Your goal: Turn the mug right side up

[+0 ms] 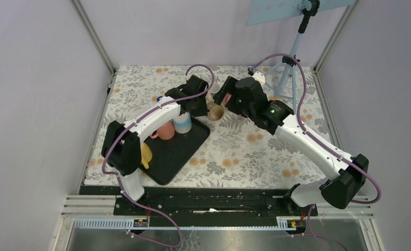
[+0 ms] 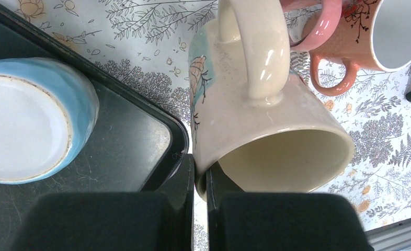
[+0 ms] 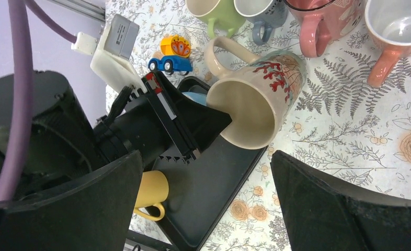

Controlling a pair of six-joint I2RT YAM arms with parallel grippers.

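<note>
A large cream mug (image 2: 235, 120) with red coral decoration lies tipped sideways in the air or near the surface, its mouth toward the robot; height is unclear. My left gripper is shut on its rim, at the mouth's left edge in the left wrist view. In the right wrist view the mug (image 3: 276, 78) has its handle at upper left, and my right gripper is open below it, nothing between its fingers. In the top view the mug (image 1: 216, 112) is between both arms.
A black tray (image 1: 171, 157) holds a blue mug (image 1: 182, 123), an upside-down one, and others including a yellow mug (image 3: 151, 188). Several upright or tilted mugs, like a pink mug (image 3: 344, 15), stand behind. A toy car (image 3: 169, 66) is at back left. The table's front right is clear.
</note>
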